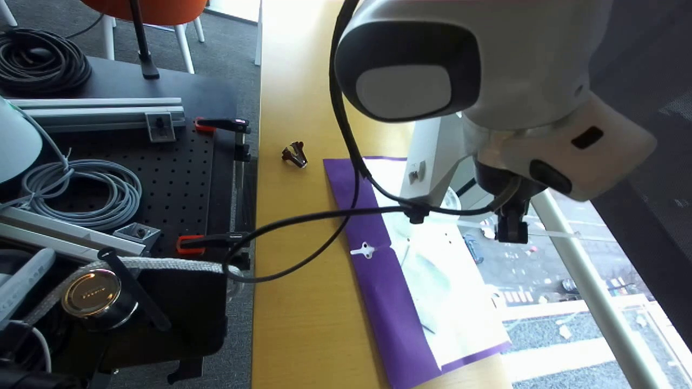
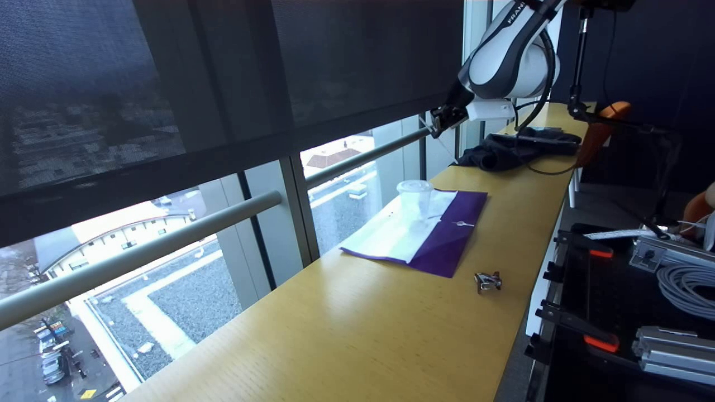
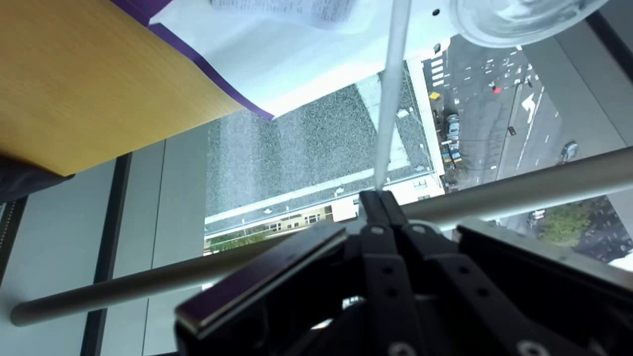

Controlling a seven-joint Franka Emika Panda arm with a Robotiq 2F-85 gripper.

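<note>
In the wrist view a thin translucent straw (image 3: pixel 393 89) runs up from my gripper, which is shut on its middle. The same straw (image 2: pixel 443 144) sticks out to both sides of my gripper (image 2: pixel 437 126) in exterior view 2, raised beside the window rail. A clear lidded cup (image 2: pixel 415 197) stands upright on white paper on the table. At the wrist view's top right, only the cup's round edge (image 3: pixel 495 38) shows. In exterior view 1 the straw (image 1: pixel 558 233) lies nearly level across my gripper (image 1: pixel 512 232), and the arm mostly hides the cup.
A purple folder (image 2: pixel 439 251) with papers lies under the cup. A metal staple remover (image 2: pixel 487 281) sits on the table. The window rail (image 2: pixel 365 157) runs close to my gripper. Dark cloth (image 2: pixel 492 154) lies behind. The table's near end (image 2: pixel 348 335) is clear.
</note>
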